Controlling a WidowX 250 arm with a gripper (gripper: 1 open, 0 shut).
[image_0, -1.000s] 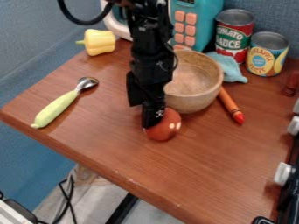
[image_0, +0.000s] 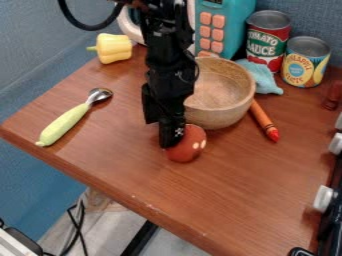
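The black gripper (image_0: 171, 136) reaches down to a red toy mushroom with white spots, at the front left of a tan wooden bowl (image_0: 221, 90). Its tip is at the top left of the red object; whether the fingers are open or closed on it is not clear.
An ice-cream scoop (image_0: 62, 123) lies at left, yellow pepper (image_0: 111, 47) behind. Right of the bowl are an orange crayon (image_0: 263, 120), blue cloth (image_0: 265, 80) and two cans (image_0: 267, 40). A teal toy microwave (image_0: 215, 22) stands behind. The front of the wooden table (image_0: 214, 190) is clear.
The gripper and red object show at most a very slight shift; the other things stay where they were.
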